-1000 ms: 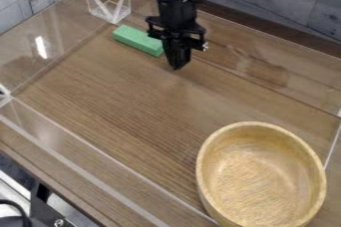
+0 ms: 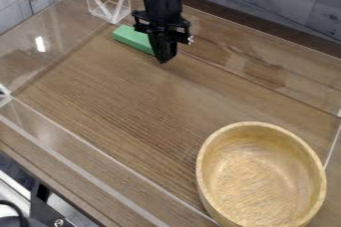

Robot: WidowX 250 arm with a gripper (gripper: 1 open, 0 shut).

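Observation:
The black robot arm reaches down from the top of the view, its gripper low over the wooden table at the back. Just left of and partly behind the gripper lies a green block; whether the fingers touch it is hard to tell, as is whether they are open or shut.
A large cream bowl stands at the front right. Clear plastic brackets are at the back left and left edge. The middle of the wooden table is bare, with a grey wall along the back.
The arm and gripper have shifted slightly left and up in the view, toward the green block. The block and bowl look unmoved.

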